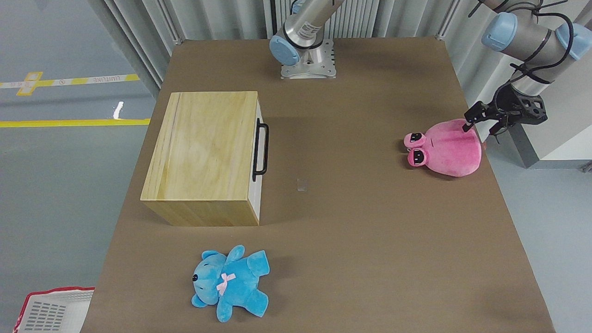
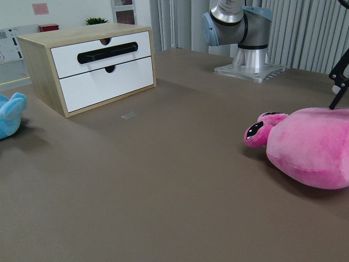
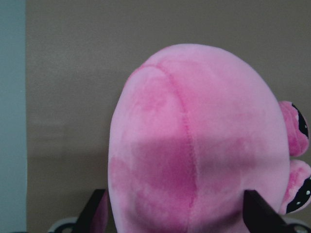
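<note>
A pink plush toy [image 1: 447, 150] with two eye bumps lies near the table's right edge; it fills much of the wrist view [image 3: 194, 136]. My gripper [image 1: 480, 125] is over its upper right part, fingertips apart and open. In the left view a black finger [image 2: 338, 95] reaches down to the toy's top [image 2: 308, 147]; whether it touches is unclear. In the wrist view both fingertips sit low, either side of the pink body.
A wooden drawer box [image 1: 200, 147] with black handle stands at left on the brown table [image 1: 360, 249]. A blue teddy bear [image 1: 233, 286] lies at front left. The table's middle is clear. The robot base [image 1: 308, 64] is at the back.
</note>
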